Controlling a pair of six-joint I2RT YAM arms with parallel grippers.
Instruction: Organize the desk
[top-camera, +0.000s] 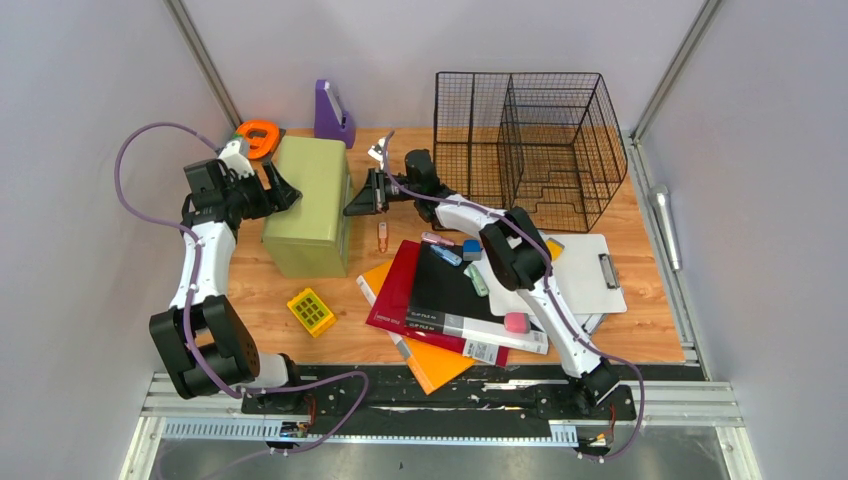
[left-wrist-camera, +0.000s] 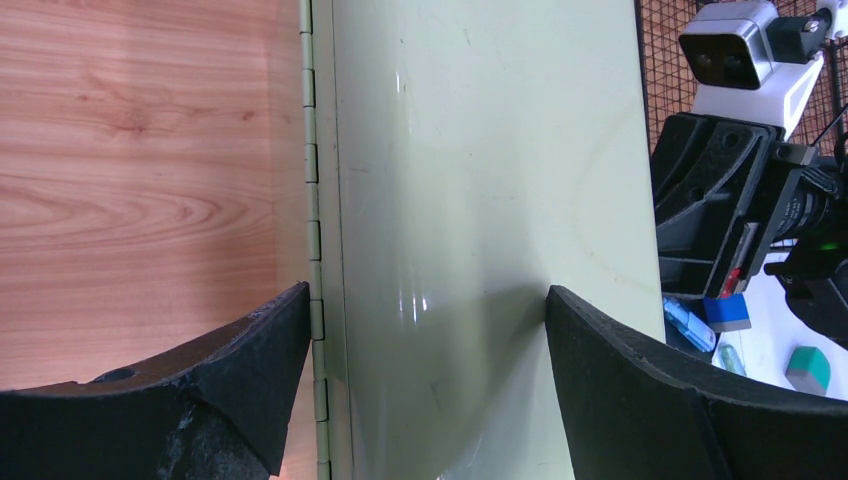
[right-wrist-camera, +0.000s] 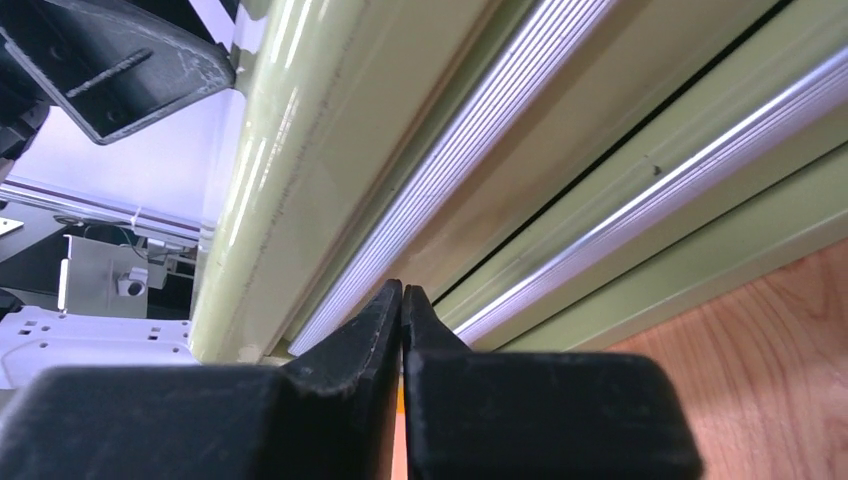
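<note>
The pale green box (top-camera: 312, 205) stands upright at the desk's left, its right face carrying drawer fronts (right-wrist-camera: 560, 190) with long metallic strips. My left gripper (top-camera: 286, 185) is at the box's left upper side with its fingers spread. In the left wrist view, one finger (left-wrist-camera: 240, 385) is beside the hinged edge and the other (left-wrist-camera: 640, 400) over the smooth green face; whether they touch is unclear. My right gripper (top-camera: 350, 207) is close to the drawer side, its fingertips together in the right wrist view and nothing showing between them. Contact with the drawers cannot be made out.
A black wire rack (top-camera: 530, 150) stands at the back right. Folders (top-camera: 400, 290), a white clipboard (top-camera: 590, 275) and several small stationery items cover the front right. A yellow basket (top-camera: 311, 312), purple holder (top-camera: 333, 115) and orange tape dispenser (top-camera: 262, 137) surround the box.
</note>
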